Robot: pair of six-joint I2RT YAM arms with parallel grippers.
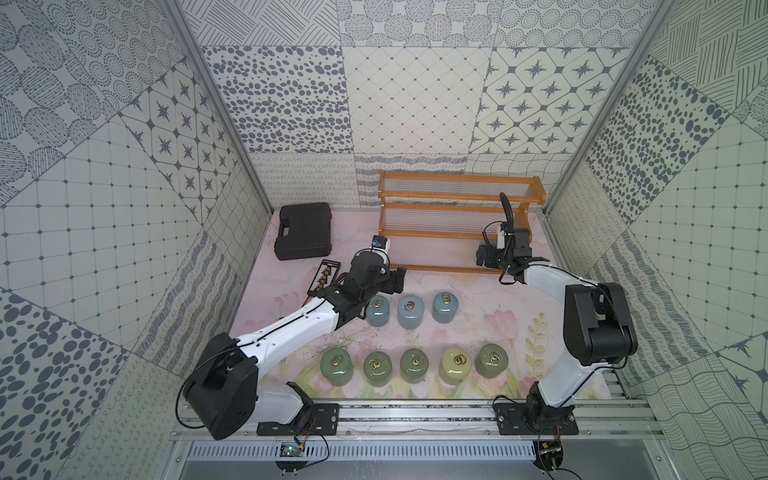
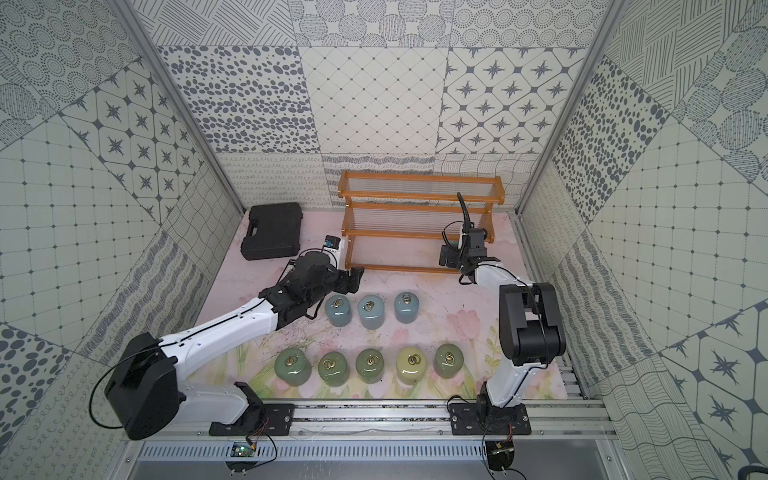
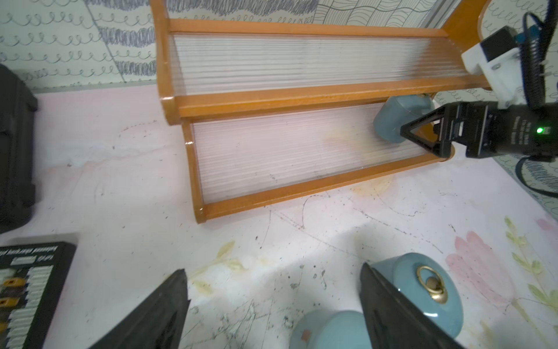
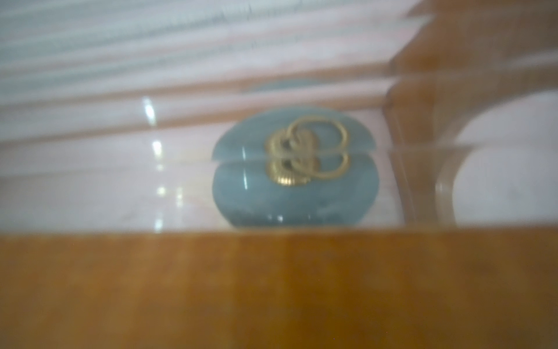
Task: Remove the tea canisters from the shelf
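A blue-grey canister remains on the lowest shelf level at its right end. In the right wrist view that canister, with a gold ring on its lid, shows behind a blurred wooden rail. Close at the canister's front is my right gripper; it is open, though the right wrist view hides its fingers. My left gripper stands open and empty, left of the shelf's front on the table side. Three blue canisters stand in front of the wooden shelf, and a row of green ones lines the near edge.
A black case lies left of the shelf, and a small tray of gold-coloured parts sits nearer. The upper shelf levels look empty. Bare table lies right of the blue canisters.
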